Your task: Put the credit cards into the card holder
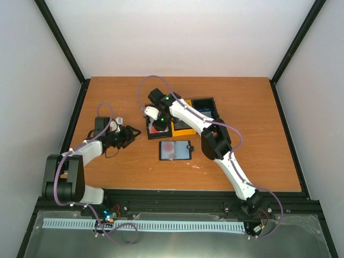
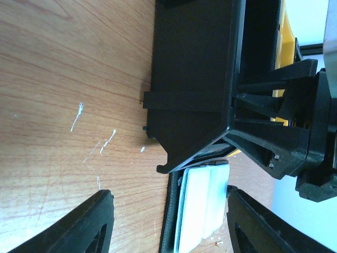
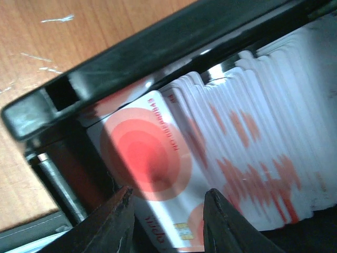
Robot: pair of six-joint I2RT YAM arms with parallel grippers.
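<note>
Several white cards with red circles [image 3: 152, 158] lean in a row inside the black bin [image 3: 100, 74] in the right wrist view. Over the front card's lower part stands my right gripper, open, its fingertips apart; whether they touch the card I cannot tell. The card holder [image 2: 197, 205] lies spread flat on the table in front of the bin, with a reddish card [image 1: 167, 150] in its left half in the top view. My left gripper is open and empty, to the left of the bin and holder.
A yellow bin [image 1: 184, 132] and another black bin [image 1: 203, 104] adjoin the card bin on the right. The right arm [image 1: 188, 115] reaches across them. Bare wood table [image 1: 258, 140] lies free to the right and in front.
</note>
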